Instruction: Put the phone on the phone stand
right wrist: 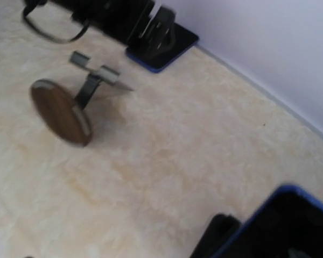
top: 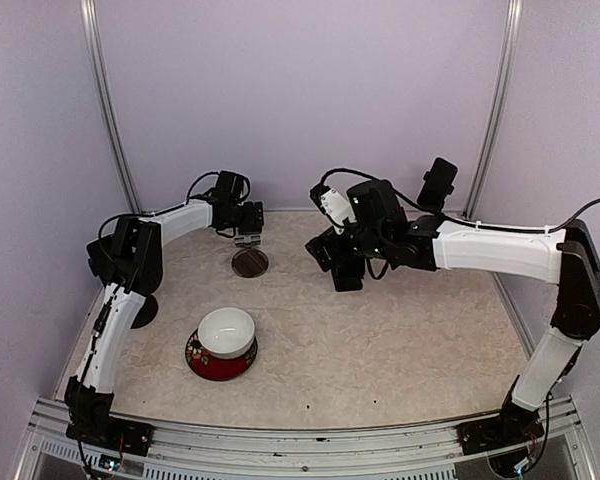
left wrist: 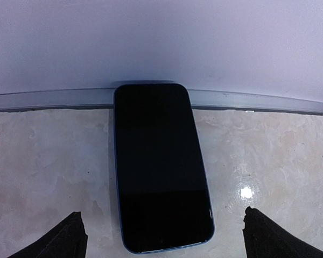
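A black phone with blue edge (left wrist: 160, 161) lies flat against the back wall, its screen up. My open left gripper hovers over its near end, a finger either side. In the right wrist view a wooden-based stand (right wrist: 59, 110) with silver ledges stands empty beside that phone (right wrist: 177, 48) and my left gripper. A second blue-edged phone (right wrist: 280, 226) at bottom right appears upright on a black holder (right wrist: 218, 236). My right gripper (top: 325, 250) is at this holder in the top view, its fingers mostly out of its wrist view; its opening is hard to see.
A white bowl (top: 226, 327) on a red plate (top: 216, 371) sits front left. A black pedestal device (top: 437, 183) is back right, another stand base (top: 143, 315) far left. The front right table is clear.
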